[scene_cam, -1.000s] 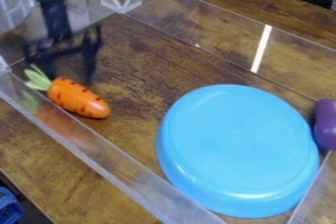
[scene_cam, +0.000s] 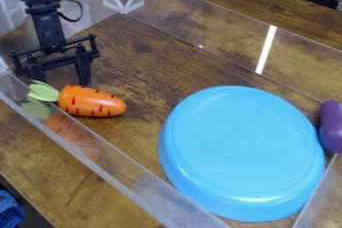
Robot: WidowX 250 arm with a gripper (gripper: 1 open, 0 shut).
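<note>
My black gripper [scene_cam: 54, 70] is low at the upper left, against the clear wall of the bin. An orange toy carrot [scene_cam: 91, 102] with pale green leaves lies just below it on the wooden floor, its leaves toward the left. The two fingers stand well apart.
A large blue plate [scene_cam: 241, 152] takes up the lower right. A purple object [scene_cam: 330, 125] sits at the right edge. Clear walls [scene_cam: 147, 189] border the area. The middle and upper part of the floor is bare.
About a second ago the gripper was blurred and higher; it has come down. The carrot lies slightly further right than before.
</note>
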